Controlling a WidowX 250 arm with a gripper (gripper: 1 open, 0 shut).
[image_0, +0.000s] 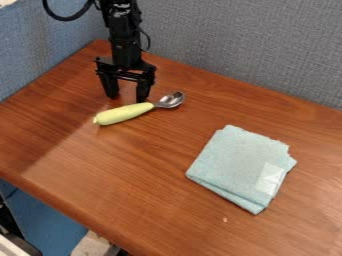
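A spoon (168, 100) with its bowl to the right lies on the wooden table, and a pale yellow corn-like object (123, 114) lies along its handle's line, pointing down-left. My black gripper (127, 92) is low over the table just behind them, its two fingers pointing down and apart, with nothing visible between them. Whether a finger touches the yellow object is unclear.
A folded light blue cloth (234, 165) lies on the right of the table (160, 200). Grey padded walls stand behind and at left. The front middle of the table is clear.
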